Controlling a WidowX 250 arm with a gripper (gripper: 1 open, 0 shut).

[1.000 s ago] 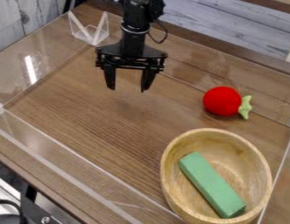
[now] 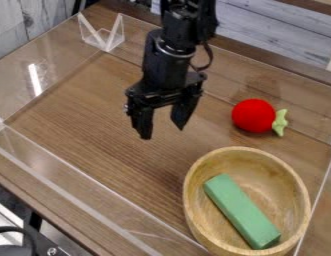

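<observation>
My black gripper (image 2: 161, 112) hangs open over the middle of the wooden table (image 2: 88, 140), its fingers pointing down with nothing visible between them. To its right sits a red round object with a pale green top (image 2: 253, 115). At the lower right, a beige bowl (image 2: 208, 185) holds a green bar-shaped block (image 2: 241, 212), clear of the gripper.
The left and centre of the table around and below the gripper are clear. A pale wooden slatted surface (image 2: 275, 40) lies beyond the back edge. A white object (image 2: 101, 32) is at the top left, and a dark cable runs at the lower left corner.
My gripper has come down in the view toward the viewer and shifted slightly right, turning as it moved. The red object, bowl and green block look unchanged.
</observation>
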